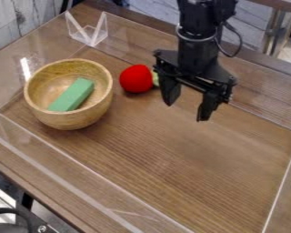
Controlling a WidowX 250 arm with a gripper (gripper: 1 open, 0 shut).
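Note:
My black gripper [195, 91] hangs over the upper middle of the table, its two fingers spread apart with nothing visible between them. Just left of it lies a red round object [135, 78], with a green item [160, 79] partly hidden behind the arm. At the left, a wooden bowl [88, 116] holds a green block [70, 96].
The wooden tabletop [173, 173] is clear across the front and right. A clear plastic piece [85, 29] stands at the back left. Dark cables show at the bottom left edge.

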